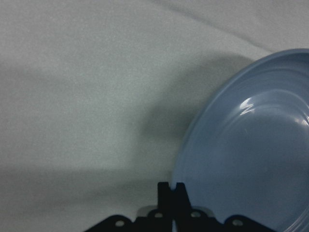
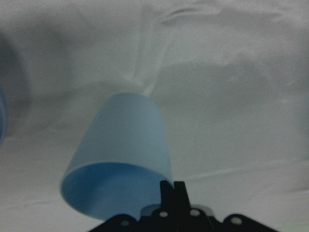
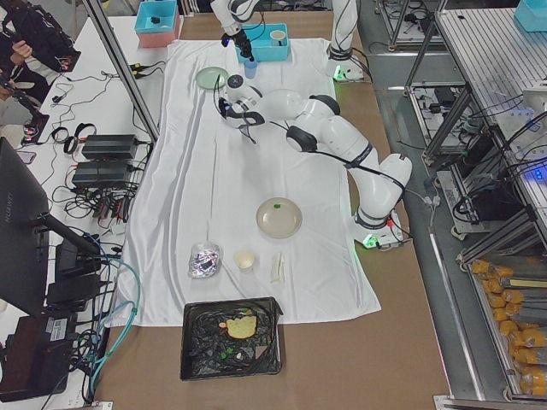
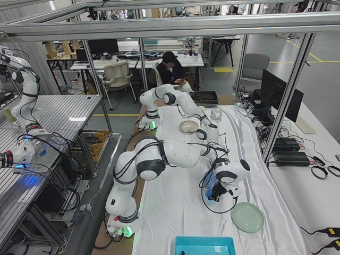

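Observation:
In the left wrist view a glossy blue bowl (image 1: 251, 145) fills the right side; my left gripper is shut at its rim. In the right wrist view a pale blue cup (image 2: 118, 135) shows with its mouth toward the camera, and my right gripper is shut at the cup's rim. Whether either rim is firmly between the fingertips is hard to tell. In both camera views the arms are close together at the turquoise bin's end of the white cloth, partly hiding bowl and cup.
A green plate (image 4: 247, 218) and a turquoise bin (image 4: 204, 240) are near the cup. Toward the other end lie a beige plate (image 3: 279, 224), foil package (image 3: 204, 263), small cream bowl (image 3: 244, 257) and black tray (image 3: 231, 366). The cloth's middle is largely clear.

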